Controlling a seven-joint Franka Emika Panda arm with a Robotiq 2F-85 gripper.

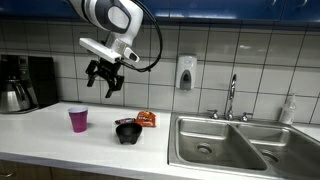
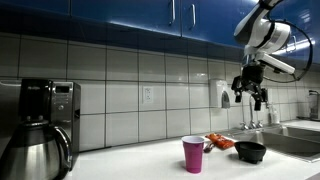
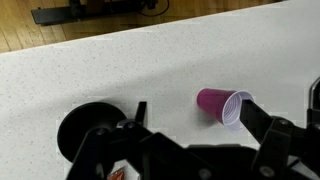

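Note:
High above the counter my gripper [image 1: 99,92] hangs open, its fingers spread wide and empty. In the wrist view a pink-purple cup [image 3: 222,105] shows to the right, near one finger [image 3: 253,117]; a black bowl [image 3: 85,128] shows to the left, behind the other finger [image 3: 141,112]. The cup [image 1: 78,119] stands upright on the counter at the left in exterior view 1. The bowl [image 1: 129,132] sits right of it, near the sink. In exterior view 2 the cup [image 2: 193,153] stands nearer the camera than the bowl [image 2: 250,152].
Behind the bowl lies an orange-red packet [image 1: 146,118], with a dark item [image 1: 126,121] beside it. A double sink [image 1: 205,150] lies to the right. A coffee machine [image 2: 40,130] stands at the counter's other end. Bare counter [image 1: 60,145] surrounds the cup.

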